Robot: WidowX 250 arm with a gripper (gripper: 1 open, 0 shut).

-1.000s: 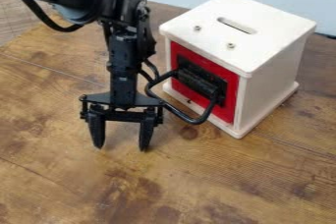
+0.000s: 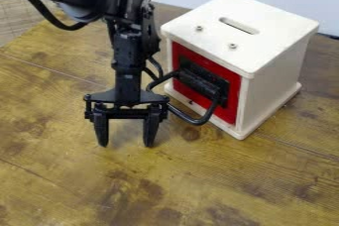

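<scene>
My gripper hangs low over the wooden tabletop, left of a white box with a red front panel. Its two black fingers point down and stand apart, with bare wood visible between them. A black fitting is mounted on the red panel, and a black handle sticks out from it beside the gripper. The box's top has a slot and small screws.
The wooden table is clear in the foreground and to the left. A pale wall or surface lies behind the box.
My gripper has shifted very slightly to the right over the last second. The box has not moved.
</scene>
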